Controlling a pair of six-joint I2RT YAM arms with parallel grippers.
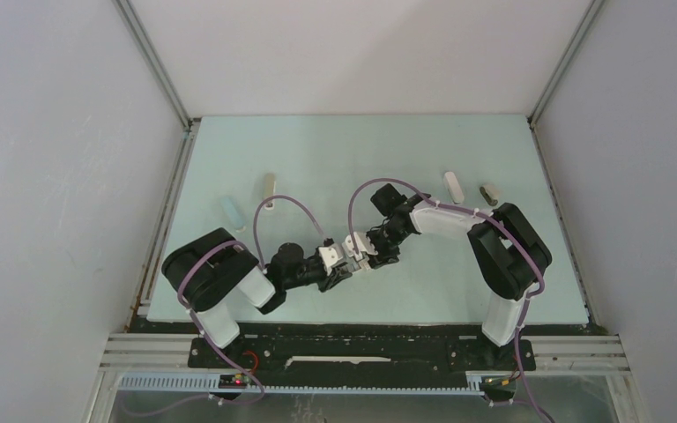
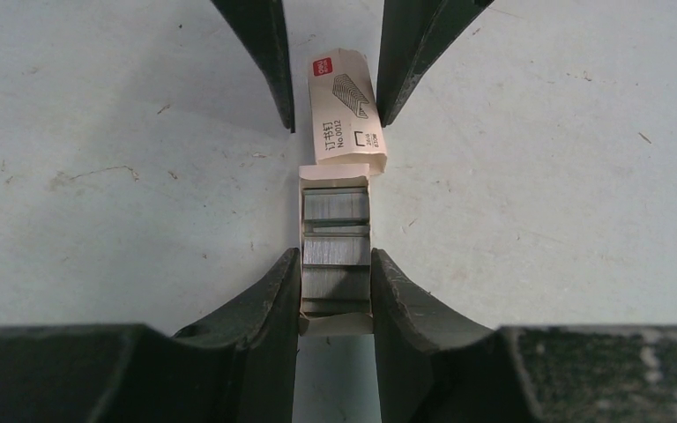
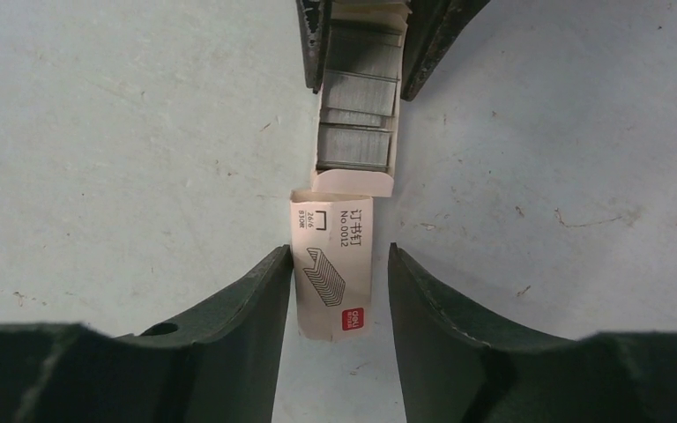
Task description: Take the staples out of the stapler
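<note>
My left gripper is shut on an open cardboard tray (image 2: 336, 173) that holds several grey blocks of staples (image 2: 337, 251). Right at the tray's far end sits the printed sleeve (image 2: 345, 106) of the staple box, apparently off the tray and almost end to end with it. In the right wrist view my right gripper stands around that sleeve (image 3: 326, 304). Its fingers are part open: a gap shows on the right side, while the left finger (image 3: 284, 260) is close against the cardboard or touching it. I cannot make out a stapler for certain.
At the back left of the table lie a narrow beige item (image 1: 270, 188) and a pale blue one (image 1: 233, 213). A white item (image 1: 454, 187) and a small dark-and-beige one (image 1: 489, 194) lie at the right. The middle back of the table is clear.
</note>
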